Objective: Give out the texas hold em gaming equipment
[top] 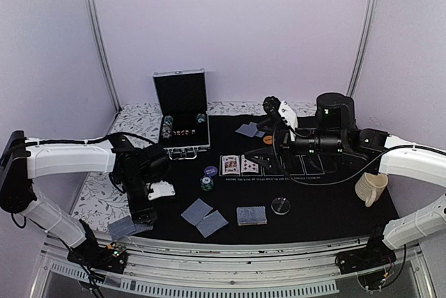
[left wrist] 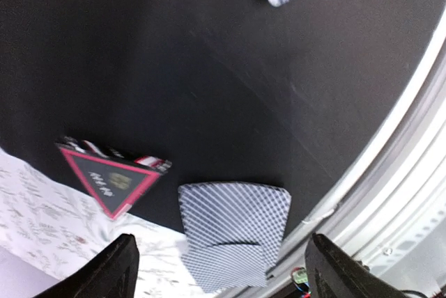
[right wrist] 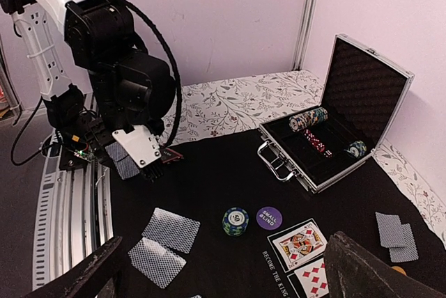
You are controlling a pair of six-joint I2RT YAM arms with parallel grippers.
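Note:
My left gripper is open above two face-down cards (left wrist: 233, 214) at the mat's near left corner, with nothing between its fingers. Another face-down pair (top: 204, 218) lies front and centre, and a third (top: 249, 129) at the back. The card deck (top: 251, 216) sits near the front edge, beside a clear round disc (top: 280, 206). A chip stack (right wrist: 235, 221) stands beside the purple small blind button (right wrist: 269, 218). My right gripper is open and empty, held above the mat's right half.
An open chip case (top: 182, 131) at the back left holds chips and red dice. A red-edged triangular item (left wrist: 108, 179) is beside the left cards. Card faces (top: 240, 165) show mid-mat. A mug (top: 371, 188) stands at the right edge; the front right is clear.

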